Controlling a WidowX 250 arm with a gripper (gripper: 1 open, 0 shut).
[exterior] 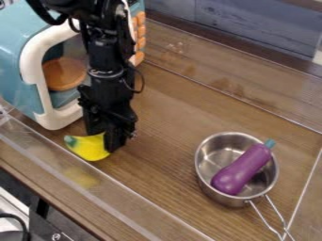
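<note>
A black robot gripper (107, 132) reaches down at the left of the table, shut on a small yellow object (88, 147) with a pale green tip on its left end. The object is low over the wooden tabletop, just in front of the light blue appliance (32, 56); whether it touches the table is unclear. The gripper's fingers partly hide it.
A steel pot (214, 151) with a purple eggplant (242, 169) in it stands at the right, its handle toward the front. An orange round piece (63, 73) is inside the appliance. The middle and back of the table are clear.
</note>
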